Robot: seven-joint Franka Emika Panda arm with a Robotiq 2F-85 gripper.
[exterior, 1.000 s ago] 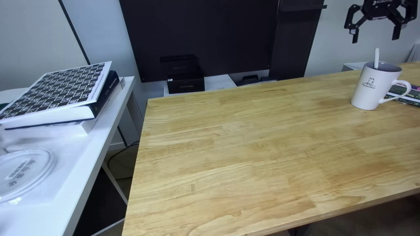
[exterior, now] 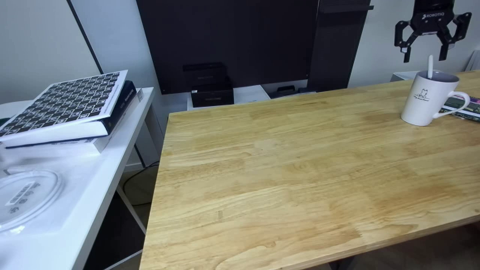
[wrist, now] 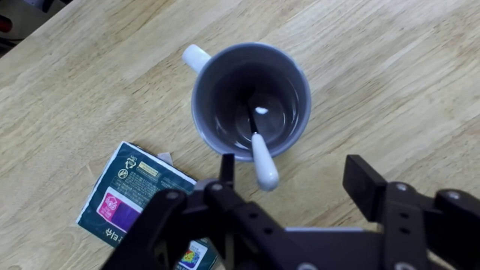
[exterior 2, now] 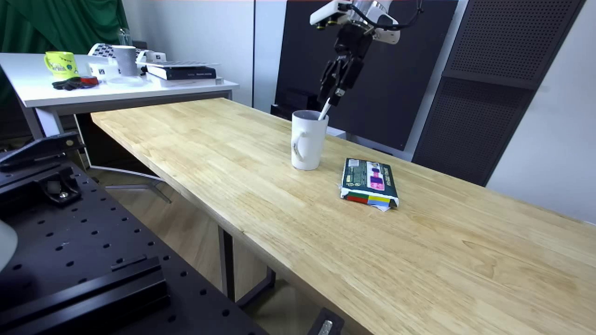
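Observation:
On the wooden table stands an upright white mug point(exterior: 422, 101) with a grey inside, its handle towards the right in exterior view 1. A spoon with a white handle point(wrist: 264, 162) leans in it, the handle's end sticking out over the rim. My gripper point(exterior: 424, 57) hangs above the mug, its fingers apart and nothing held. From the wrist, the spoon handle shows between the two fingers, nearer to the left one point(wrist: 227, 170), and touches neither visibly. The spoon's lower end lies in the dark inside of the mug point(wrist: 252, 96).
A dark green tissue pack point(exterior 2: 369, 179) lies flat close to the mug. Most of the wooden table point(exterior: 279, 180) is bare. A white side table point(exterior 2: 167, 92) with books point(exterior 2: 181, 72) and cups stands beyond its far end.
My gripper has come down towards the mug, and its fingers have drawn closer together. The mug and spoon have stayed in place.

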